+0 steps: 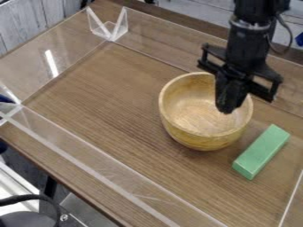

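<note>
My gripper [235, 78] is a black arm head at the upper right, lowered over the back part of a round yellow bowl [187, 124], with its finger tips near the bowl's rear rim. It looks shut, with nothing clearly held. A green block [260, 151] lies on the wooden table to the right of the bowl.
A white angular object [106, 25] stands at the back left. The left and front of the table [83, 115] are largely clear. A dark cable lies at the lower left corner.
</note>
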